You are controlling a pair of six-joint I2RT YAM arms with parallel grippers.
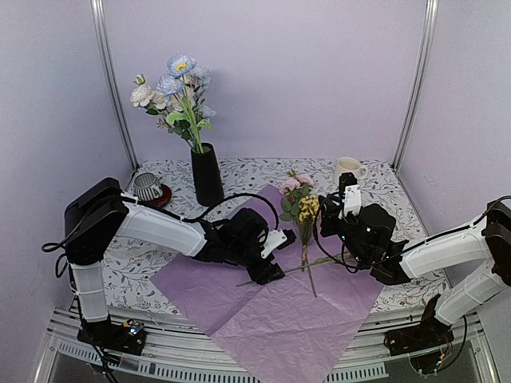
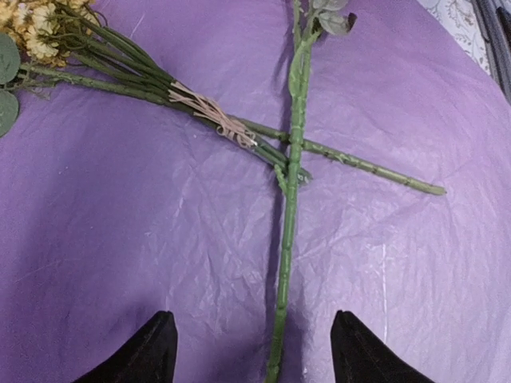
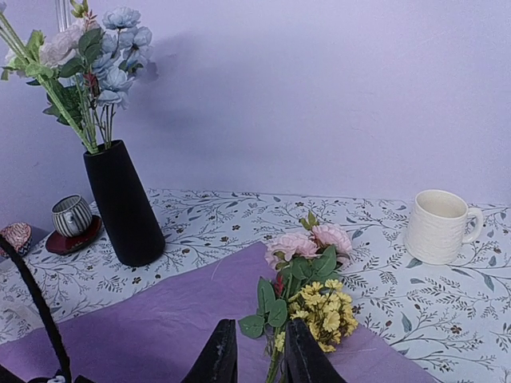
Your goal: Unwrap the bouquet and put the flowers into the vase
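Note:
The black vase (image 1: 207, 175) stands upright at the back left, holding blue and white flowers (image 1: 180, 86). On the purple paper lie pink flowers (image 3: 307, 245), yellow flowers (image 3: 324, 313) and a long green stem (image 2: 289, 231) crossing the tied bunch of stems (image 2: 209, 111). My left gripper hovers over the paper, part open; the long stem's end passes below the gap between its fingers, apart from them. Part open as well, my right gripper points across the table, with the yellow flowers beyond its fingertips and nothing seen held.
A white mug (image 3: 438, 227) stands at the back right. Left of the vase, a striped cup (image 3: 72, 215) rests on a dark red saucer. The front of the purple paper (image 1: 279, 343) is bare.

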